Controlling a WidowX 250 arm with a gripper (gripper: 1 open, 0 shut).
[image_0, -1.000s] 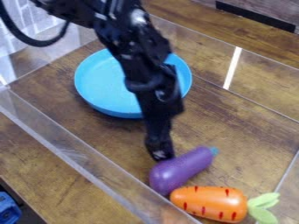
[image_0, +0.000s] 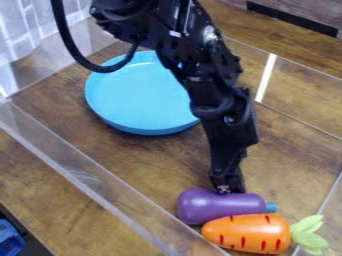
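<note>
My gripper (image_0: 225, 180) reaches down from the top to the wooden surface, its tips low just above and behind a purple toy eggplant (image_0: 217, 205), which lies crosswise with its stem to the right. An orange toy carrot (image_0: 246, 234) with green leaves lies in front of the eggplant, touching it or very close. A blue plate (image_0: 123, 104) sits at the back left, partly hidden by my arm. The gripper is dark, and I cannot make out how far apart its fingers are.
A clear plastic edge (image_0: 80, 180) runs diagonally along the left. A blue object (image_0: 7, 240) is at the lower left corner. The wood to the right of the gripper is clear.
The eggplant has turned from a diagonal to lying crosswise beside the carrot. My gripper has moved down and to the right, close behind the eggplant.
</note>
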